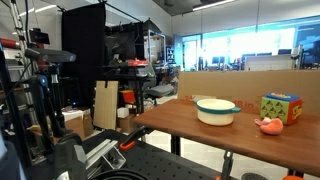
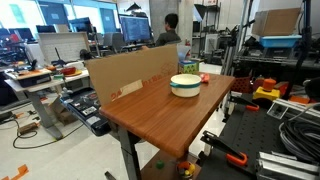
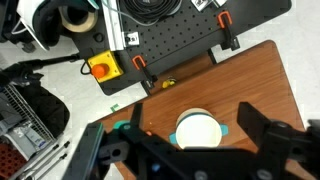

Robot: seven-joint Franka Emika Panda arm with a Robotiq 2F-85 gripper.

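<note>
A white round pot [image 1: 215, 115] with a teal rim and side handles stands on the brown wooden table [image 1: 180, 121]. In the second exterior view the pot [image 2: 185, 88] is upright toward the table's far part. From above, the wrist view shows its white top [image 3: 199, 131] between the black fingers of my gripper. The gripper is open and holds nothing; its height over the pot is hard to judge. On the table to the pot's right, in the first exterior view, lie a pink-red object [image 1: 269, 126] and a colourful box [image 1: 281, 108].
A cardboard panel [image 2: 136, 75] stands along one table edge. Black rail clamps with orange parts [image 3: 145, 72], a yellow emergency-stop box [image 3: 105, 67] and coiled cable [image 3: 150, 8] lie on the dark base beside the table. Bare tabletop surrounds much of the pot.
</note>
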